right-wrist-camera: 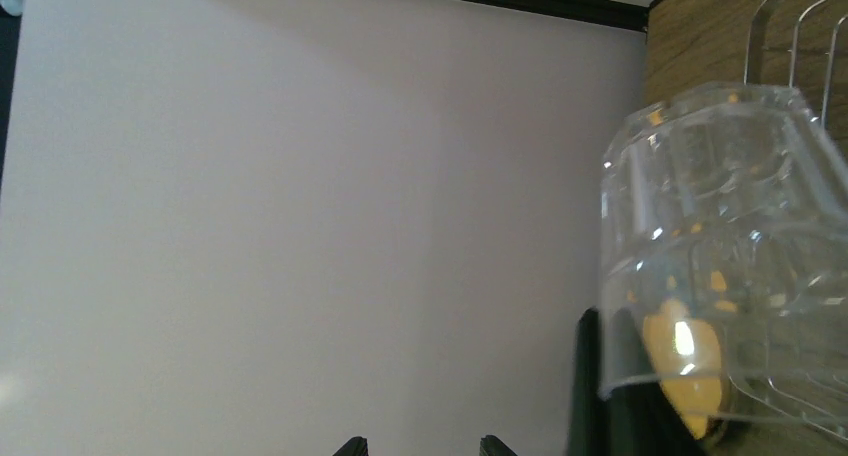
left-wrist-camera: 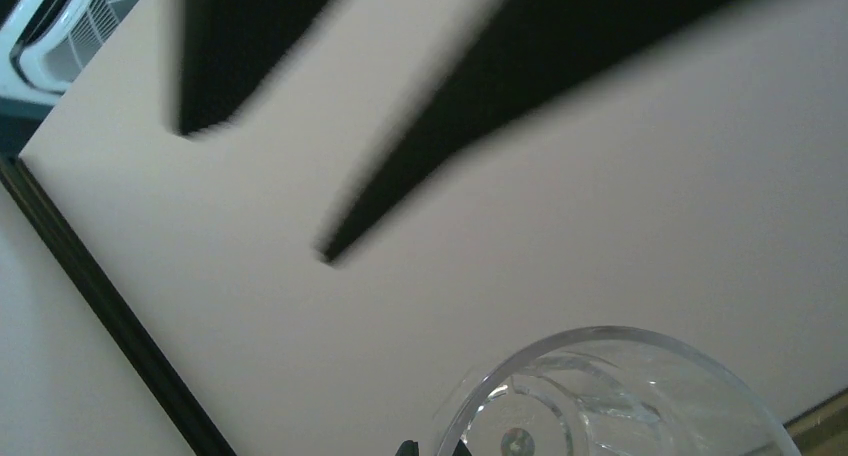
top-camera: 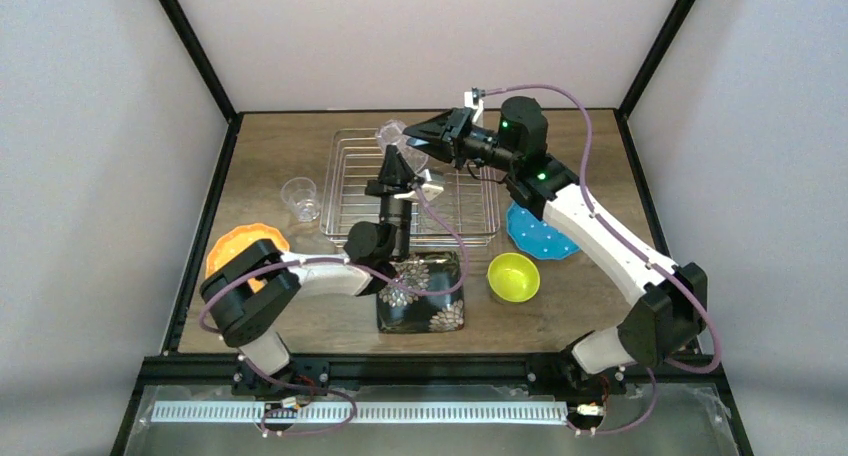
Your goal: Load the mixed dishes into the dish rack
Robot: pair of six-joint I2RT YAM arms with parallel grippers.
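Observation:
A clear tumbler [top-camera: 400,146] hangs over the back of the wire rack [top-camera: 345,191], between my grippers; it fills the right side of the right wrist view [right-wrist-camera: 725,186]. My left gripper [top-camera: 392,154] is just below it, its fingertips at the tumbler in the top view; whether it grips is unclear. My right gripper [top-camera: 410,136] reaches the tumbler from the right, fingers hard to see. A second tumbler [top-camera: 300,196], orange plate [top-camera: 240,244], blue plate [top-camera: 540,234], green bowl [top-camera: 512,276] and dark patterned square dish [top-camera: 420,316] lie around the rack.
Black frame edges [top-camera: 220,156] and pale walls enclose the table. Bare wood [top-camera: 320,331] shows at the front left and far right. Both arms reach over the rack, close together.

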